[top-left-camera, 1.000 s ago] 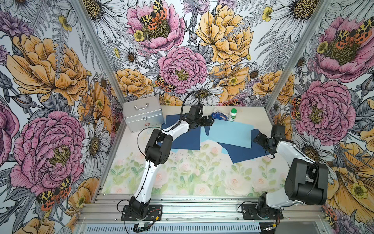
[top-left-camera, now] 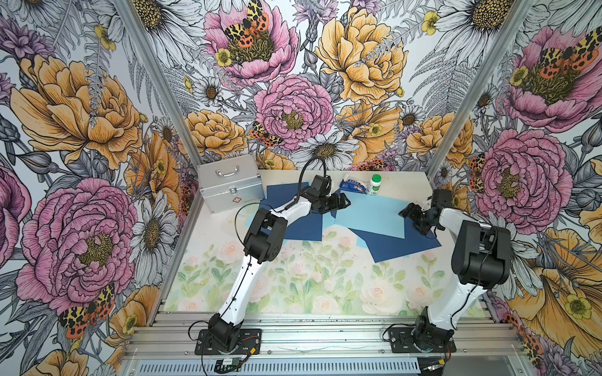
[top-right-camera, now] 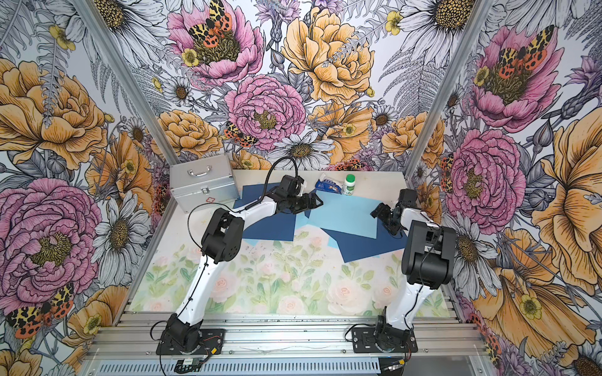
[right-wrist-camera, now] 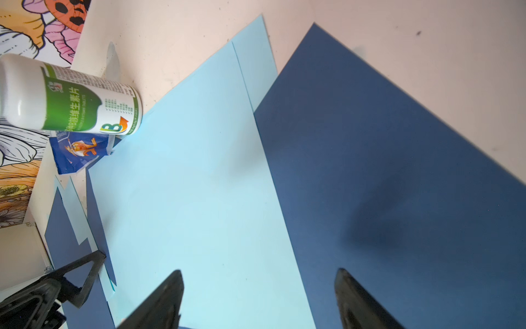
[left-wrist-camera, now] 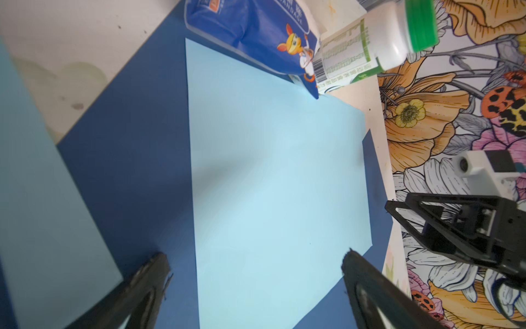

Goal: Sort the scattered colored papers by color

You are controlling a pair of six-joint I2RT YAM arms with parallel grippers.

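Note:
A large light blue paper (top-left-camera: 373,215) lies on top of a dark blue paper (top-left-camera: 392,246) right of the table's middle; a corner of another light blue sheet (right-wrist-camera: 257,60) peeks from beneath. Further left lies a second dark blue paper (top-left-camera: 305,228), with light blue showing at its edges. My left gripper is open over the left edge of the large light blue sheet, nothing between its fingers. Above that sheet's right edge my right gripper also stands open and empty, spanning the border between light blue and dark blue.
A blue packet (top-left-camera: 353,185) and a white bottle with green cap (top-left-camera: 375,183) stand at the back edge, against the large light blue sheet. A silver case (top-left-camera: 232,185) sits at the back left. The flowered front of the table (top-left-camera: 301,282) is bare.
My left gripper has shifted slightly right, toward the large light blue sheet. The right gripper has moved back and a little left, closer to that sheet's right edge. The papers have not moved.

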